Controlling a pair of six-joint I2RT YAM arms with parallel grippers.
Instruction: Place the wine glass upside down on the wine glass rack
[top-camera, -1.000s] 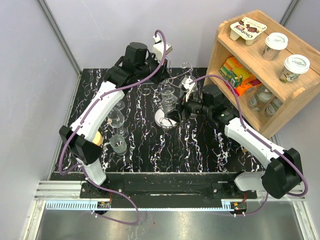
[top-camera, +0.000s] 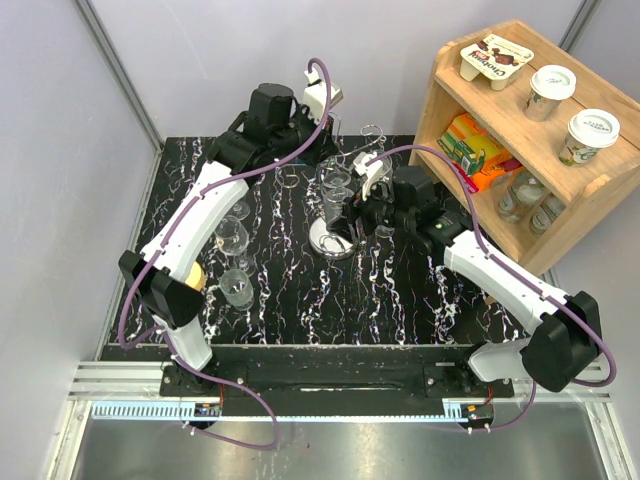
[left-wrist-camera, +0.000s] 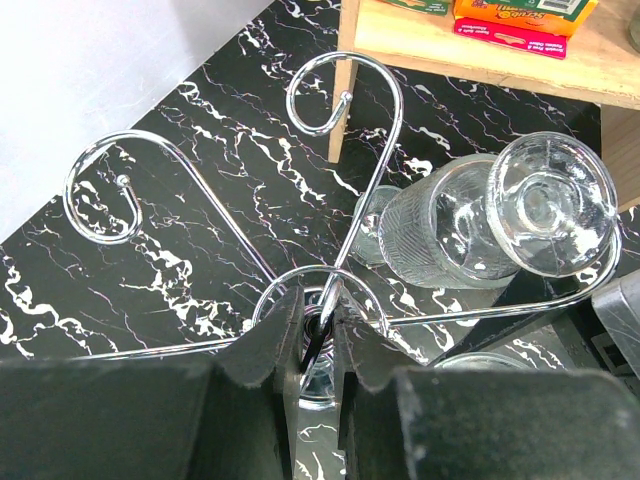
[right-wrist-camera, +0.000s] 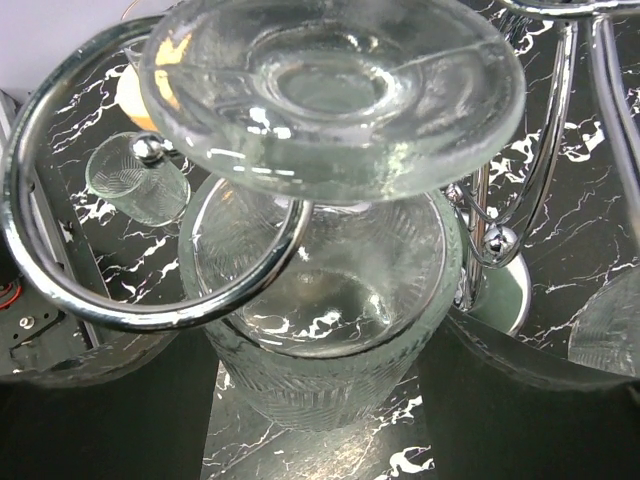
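Note:
The chrome wine glass rack (top-camera: 330, 243) stands mid-counter on its round base. My left gripper is shut on its top wire. My right gripper is shut on a ribbed wine glass (right-wrist-camera: 310, 370), below a rack ring (right-wrist-camera: 45, 260). The glass's foot (right-wrist-camera: 330, 90) is uppermost, over the ring, so it appears upside down; whether the foot rests on the wire is unclear. In the left wrist view another glass, or this one, appears right of centre with its foot (left-wrist-camera: 545, 205) over a ring.
Several loose glasses (top-camera: 236, 288) are on the left of the black marble counter (top-camera: 310, 310). A wooden shelf (top-camera: 560, 170) with cups, boxes and bottles borders the right side. The front middle of the counter is clear.
My right gripper and the glass in it have shifted very slightly leftward in the top view. The left arm appears still.

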